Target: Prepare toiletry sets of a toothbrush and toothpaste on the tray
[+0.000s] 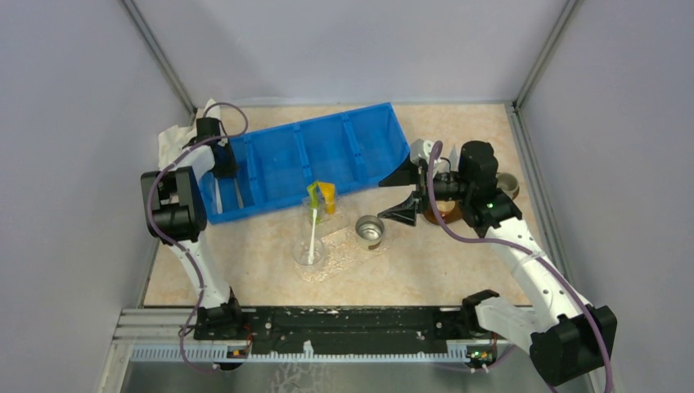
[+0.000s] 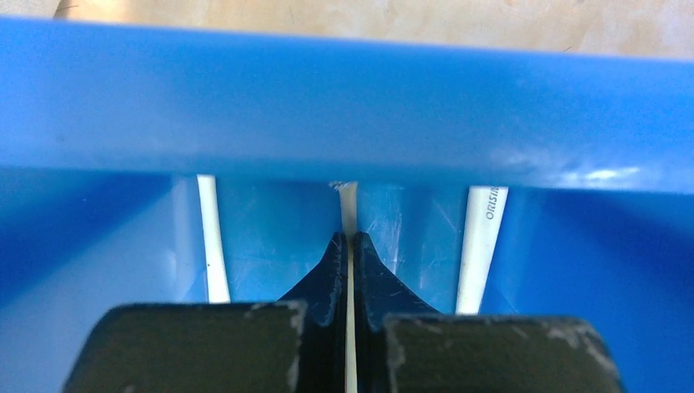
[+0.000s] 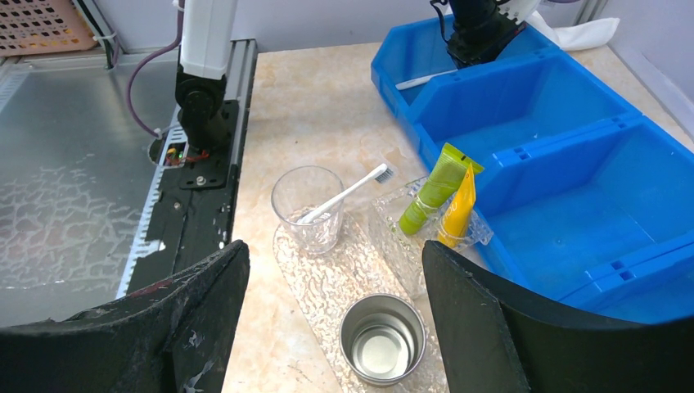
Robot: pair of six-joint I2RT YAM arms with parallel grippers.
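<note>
In the leftmost compartment of the blue tray, my left gripper is shut over a thin pale stick; whether any of it is between the fingertips I cannot tell. White sticks lie either side. A white toothbrush stands leaning in a clear glass. Green and yellow toothpaste tubes stand in a clear holder beside the tray. My right gripper is open above the table, right of them.
A steel cup stands below the right gripper. Brown and grey vessels sit at the far right, partly behind the right arm. A white cloth lies at the back left. The front table left and right is fairly clear.
</note>
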